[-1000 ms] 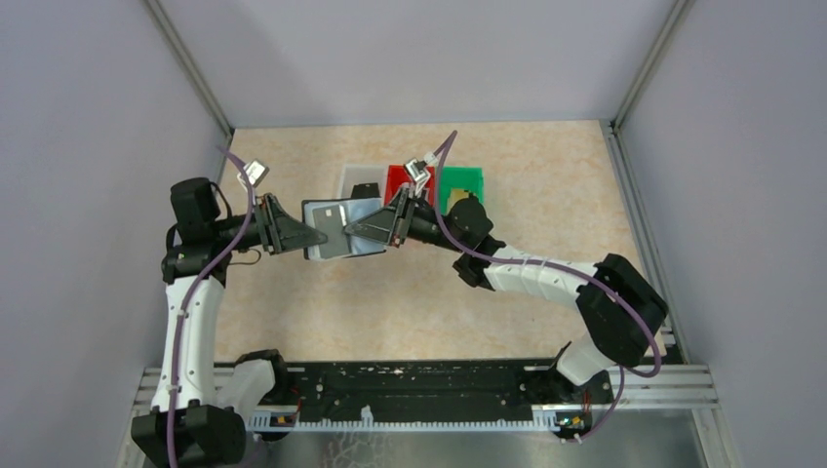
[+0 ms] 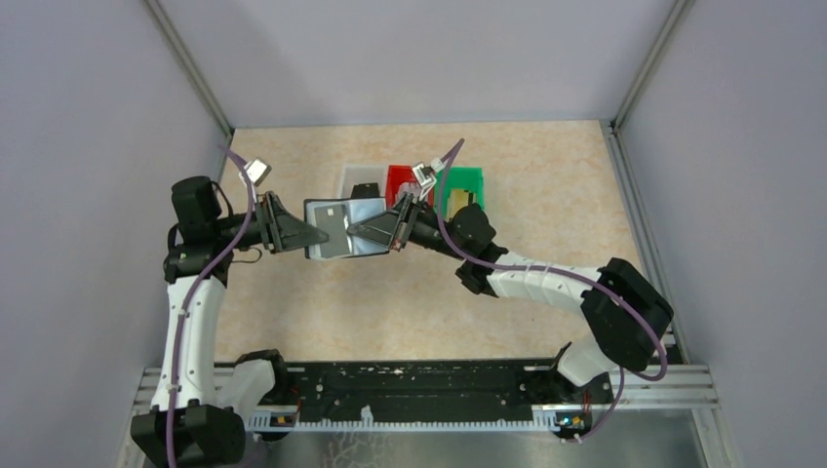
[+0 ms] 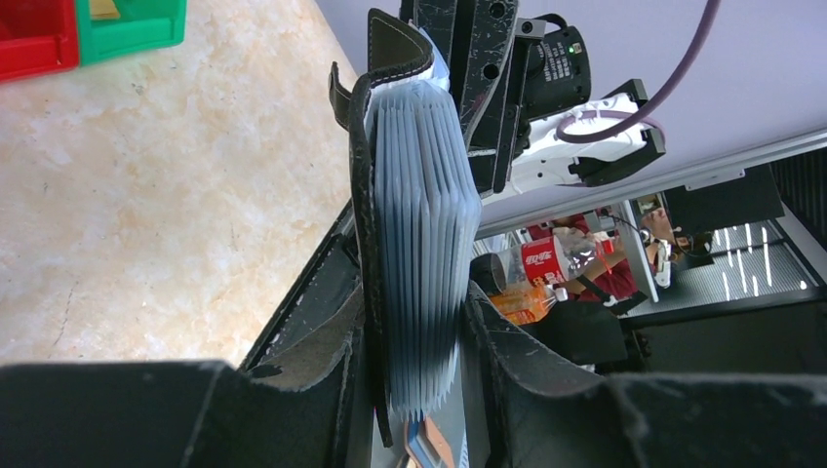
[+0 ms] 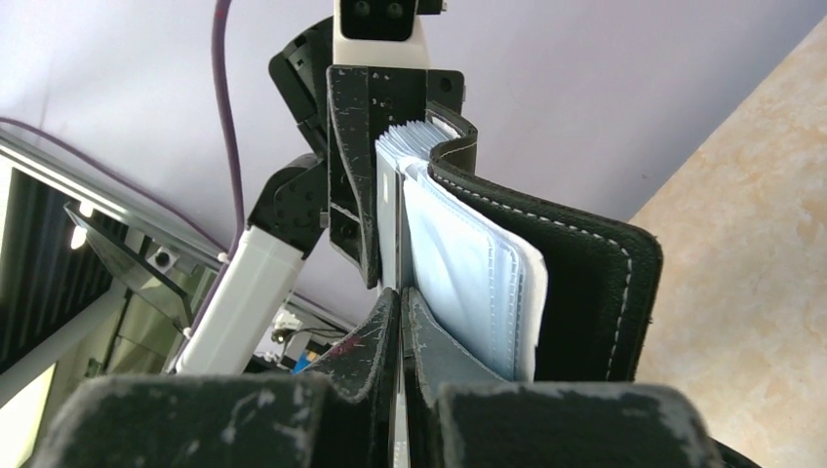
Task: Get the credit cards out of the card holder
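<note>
A black card holder (image 2: 369, 251) with translucent sleeves (image 3: 419, 244) is held up between the arms, a grey card (image 2: 331, 226) showing on its open face in the top view. My left gripper (image 2: 312, 237) is shut on the holder's left end, gripping the thick stack of sleeves. My right gripper (image 2: 357, 230) is shut at the holder's face, its fingertips against the sleeves beside the edge of what looks like a card; whether anything is between them is hard to see.
Behind the holder stand a white tray (image 2: 347, 175), a red tray (image 2: 400, 172) and a green tray (image 2: 460, 175) with contents in them. The front and right of the tabletop are clear.
The right arm has shifted slightly rightward, and the holder's right part slightly with it. The left arm has hardly moved.
</note>
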